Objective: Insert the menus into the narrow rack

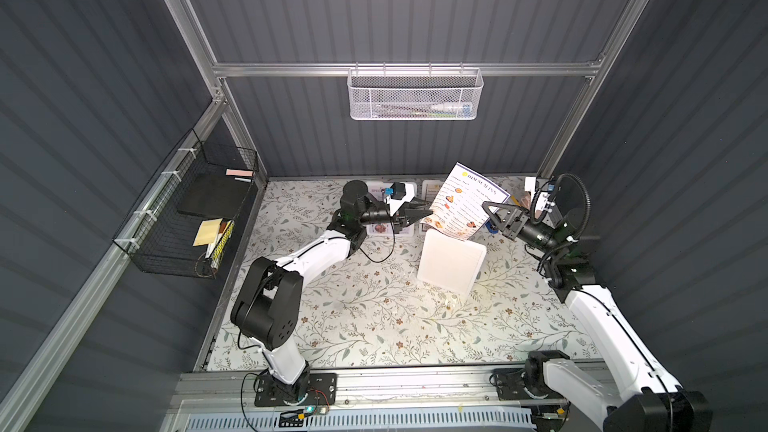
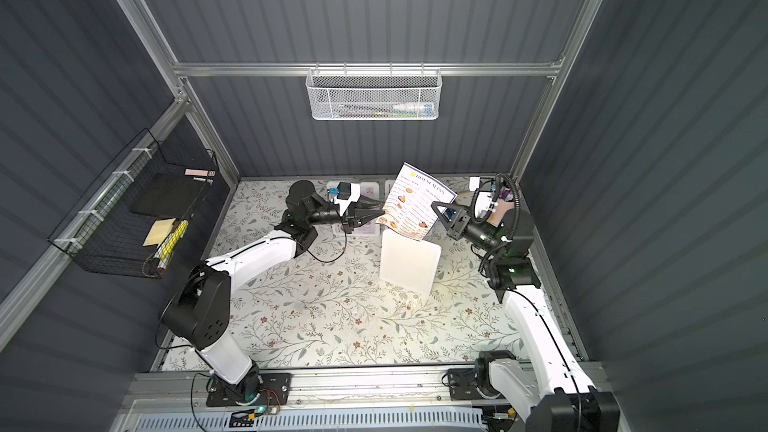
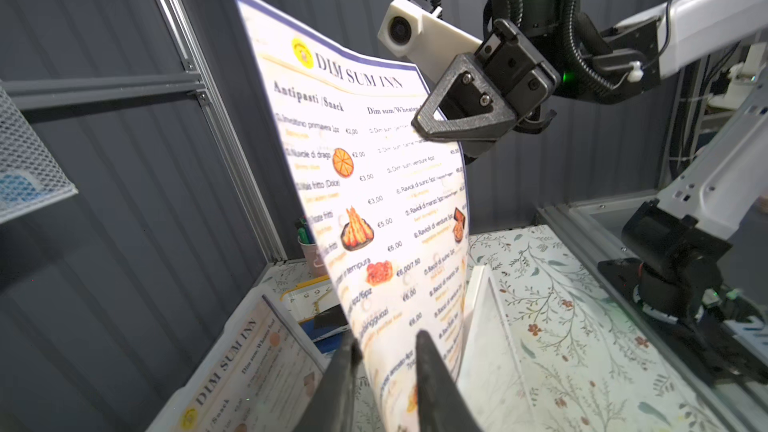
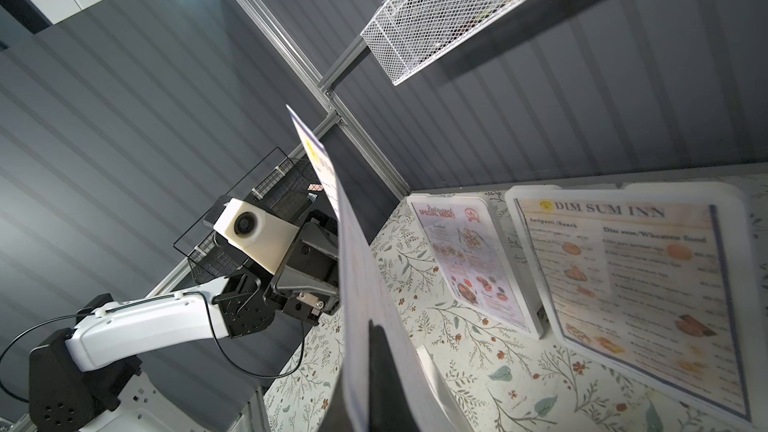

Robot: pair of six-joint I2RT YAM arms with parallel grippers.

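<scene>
A Dim Sum Inn menu (image 1: 464, 200) stands curved above a white narrow rack (image 1: 450, 264). My right gripper (image 2: 438, 209) is shut on the menu's upper right edge, seen in the top views and both wrist views. My left gripper (image 2: 376, 209) is at the menu's lower left edge; in the left wrist view its blurred fingers are in front of the sheet, and whether they hold it is unclear. Whether the menu's bottom is inside the rack's slot is hidden.
Two racks with menus (image 4: 472, 264) (image 4: 632, 296) stand at the back of the table. A white mesh basket (image 1: 414, 94) hangs on the back wall, a black wire basket (image 1: 160, 248) on the left. The front of the table is clear.
</scene>
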